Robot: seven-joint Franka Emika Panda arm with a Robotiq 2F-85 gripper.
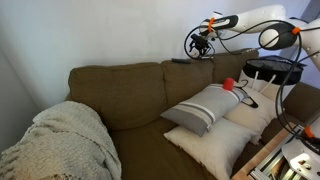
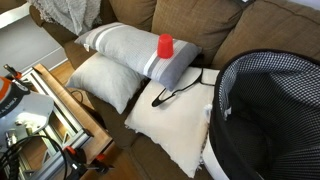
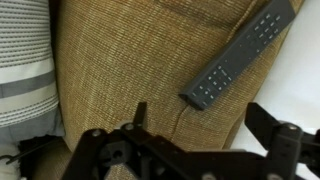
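Note:
A dark grey remote control (image 3: 240, 55) with small buttons lies on top of the brown couch back, slanting across the upper right of the wrist view. My gripper is open above the couch back, with its two black fingers apart and nothing between them. The remote's near end lies just ahead of the gap between the fingers. In exterior view 1 the gripper (image 1: 195, 46) hangs a little above and to the right of the remote (image 1: 181, 61). Exterior view 2 shows neither remote nor gripper.
An upturned red cup (image 2: 165, 46) stands on a grey striped pillow (image 2: 140, 54). A black hanger (image 2: 178, 88) rests on a white pillow, beside a black mesh basket (image 2: 265, 120). The white wall (image 1: 130, 30) rises close behind the couch back.

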